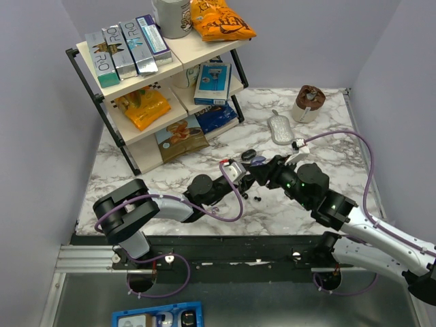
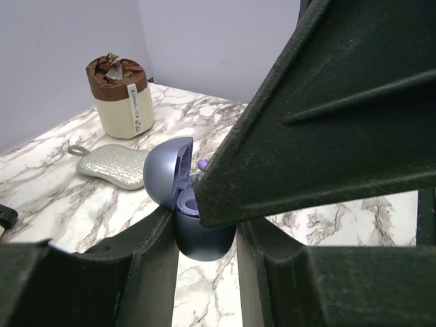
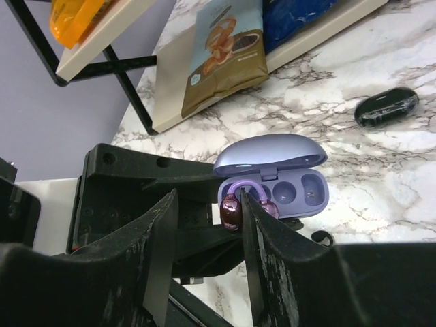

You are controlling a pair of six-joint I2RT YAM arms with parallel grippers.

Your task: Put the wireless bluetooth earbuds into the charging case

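The lavender charging case [image 2: 204,238] is upright, lid open, with my left gripper shut on it. In the right wrist view, the case [image 3: 306,194] shows empty round and oval wells on its right; a purple, looped earbud piece [image 3: 231,211] sits over its left part. My right gripper is open, its fingertips just in front of that piece, one very close to it; whether they touch cannot be told. From the top, both grippers meet over the case at mid table.
A dark oval object [image 3: 386,107] lies behind the case, small dark pieces [image 1: 257,199] nearer the front. A grey pad [image 1: 281,128] and a canister [image 1: 308,105] stand at the back right. The shelf [image 1: 136,126] with packets is at the left.
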